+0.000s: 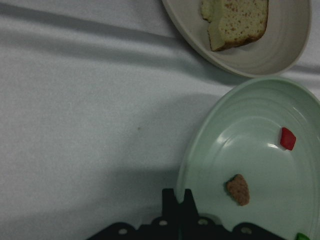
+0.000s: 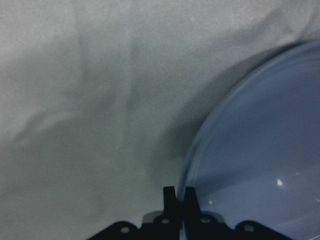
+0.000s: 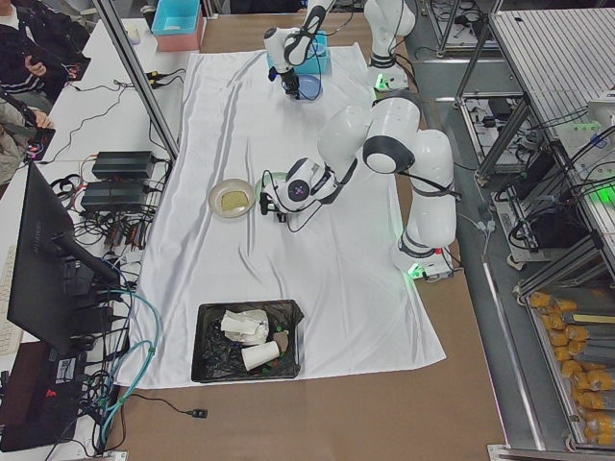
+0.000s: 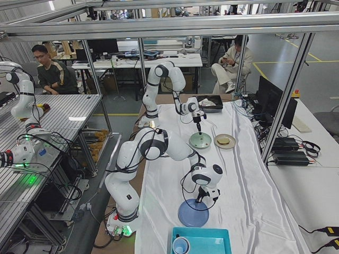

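Note:
In the left wrist view, my left gripper has its fingers close together at the rim of the green plate (image 1: 265, 175), which holds a brown piece (image 1: 238, 190), a red piece (image 1: 287, 138) and a green bit (image 1: 303, 237). A beige plate (image 1: 265, 60) with bread (image 1: 237, 22) lies beside it. My right gripper is narrowed on the rim of the empty-looking blue plate (image 2: 260, 140). Whether the green rim is pinched is unclear.
A black lined bin (image 3: 207, 355) with wrappers and a white cup stands at one end of the cloth. A turquoise tray (image 4: 209, 241) with a cup is at the other. The cloth between the plates is largely clear.

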